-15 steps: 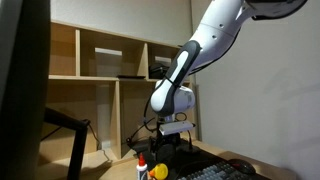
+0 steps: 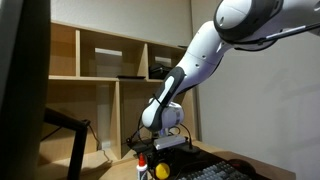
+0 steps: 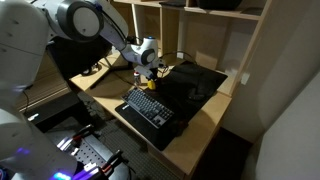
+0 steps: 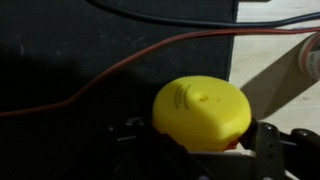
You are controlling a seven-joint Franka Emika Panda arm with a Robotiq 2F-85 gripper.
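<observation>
A round, smooth yellow object (image 4: 202, 112) with small dark print fills the lower middle of the wrist view. In exterior view 1 the yellow object (image 2: 161, 172) appears low in the frame, and in exterior view 2 the yellow object (image 3: 152, 85) lies behind the keyboard. My gripper is right at it, with dark fingers on both sides of its lower part. The yellow body hides most of the space between them, so whether they touch it does not show. From the side, my gripper (image 2: 163, 152) points down just above it.
A white bottle (image 2: 142, 171) with a red cap stands close beside the yellow object. The keyboard (image 3: 150, 104) lies on a black mat nearby. A red cable (image 4: 110, 68) crosses the mat. Wooden shelving (image 2: 95, 90) rises behind.
The arm has come down and a little leftward in exterior view 1, bringing my gripper closer to the yellow object. The bottle and keyboard look unmoved.
</observation>
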